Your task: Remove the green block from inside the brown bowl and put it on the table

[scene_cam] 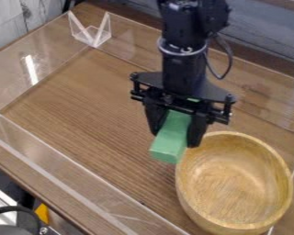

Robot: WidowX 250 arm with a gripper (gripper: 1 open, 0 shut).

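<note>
The green block (171, 138) hangs tilted between the fingers of my black gripper (175, 130), which is shut on it. It is held at the upper left of the brown bowl (278, 188), its lower end close to the rim in the view. How high it is above the table (88, 119) I cannot tell. The bowl's inside looks empty. Part of the bowl's far rim is hidden behind the gripper.
A clear wire-like stand (91, 29) is at the back left. The wooden surface to the left of the gripper is wide and bare. Dark cables (15, 211) lie at the bottom left corner, outside the table edge.
</note>
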